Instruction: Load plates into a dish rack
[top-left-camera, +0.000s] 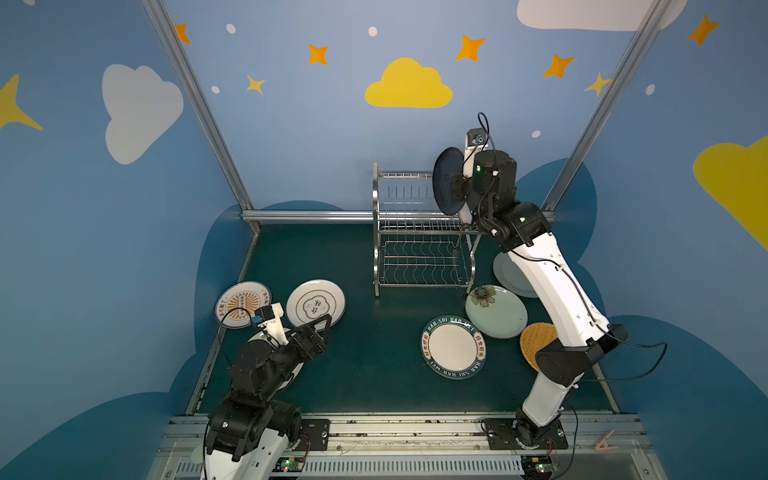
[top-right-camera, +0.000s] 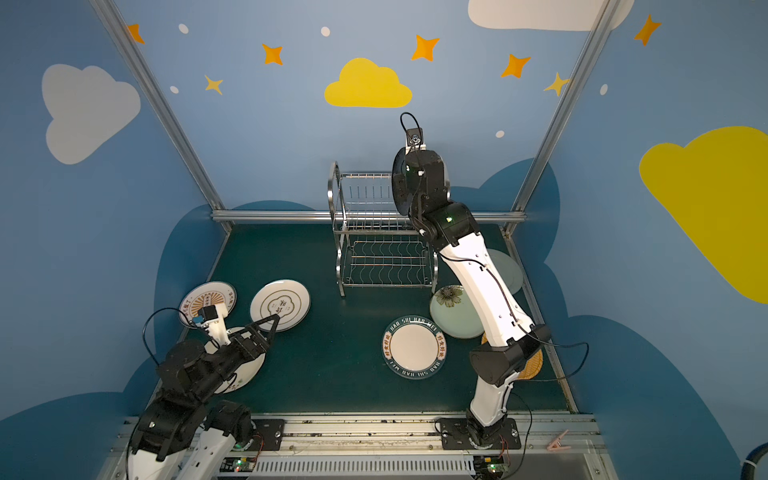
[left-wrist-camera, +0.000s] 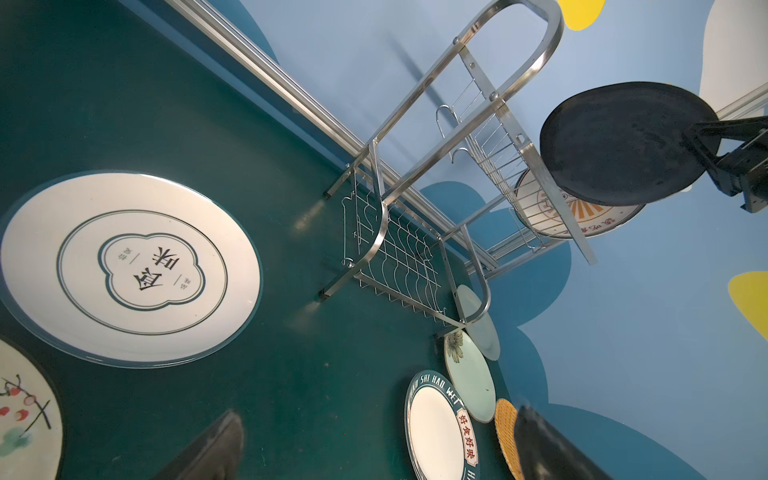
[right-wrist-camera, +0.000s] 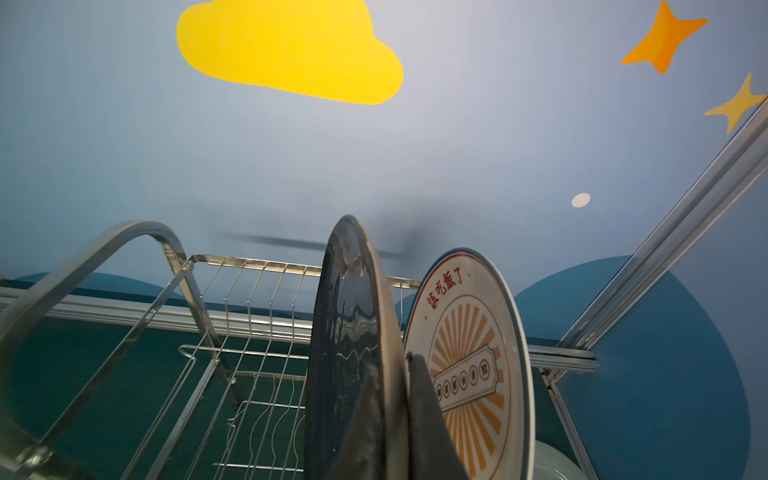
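A dark plate (right-wrist-camera: 344, 312) stands upright over the upper tier of the steel dish rack (top-left-camera: 376, 256), my right gripper shut on its edge. Just right of it in the right wrist view, an orange-sunburst plate (right-wrist-camera: 468, 328) stands upright in the rack. My left gripper (top-left-camera: 320, 326) is open and empty at the front left, near a white plate with a lettered centre (left-wrist-camera: 132, 256). The rack's lower tier (top-left-camera: 424, 264) holds no plate.
Plates lie flat on the green table: a sunburst plate (top-left-camera: 240, 300), a teal-rimmed plate (top-left-camera: 453, 352), pale green plates (top-left-camera: 496, 316), a floral plate (left-wrist-camera: 24, 424) and an orange woven disc (top-left-camera: 534, 340). The table's middle, before the rack, holds the teal-rimmed plate.
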